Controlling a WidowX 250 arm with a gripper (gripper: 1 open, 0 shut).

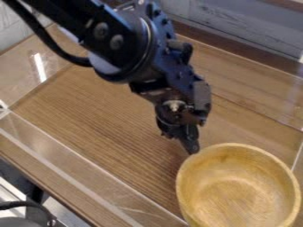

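Observation:
My gripper [187, 136] hangs low over the wooden tabletop, just behind and left of the rim of a large yellow bowl [236, 191] at the bottom right. Its fingers point down and look shut, with nothing visible between them, though the tips are small and dark. The bowl looks empty.
The wooden table [83, 124] is clear to the left and behind. A pale wall runs along the back, and the table's front-left edge shows with dark cables below it at the bottom left.

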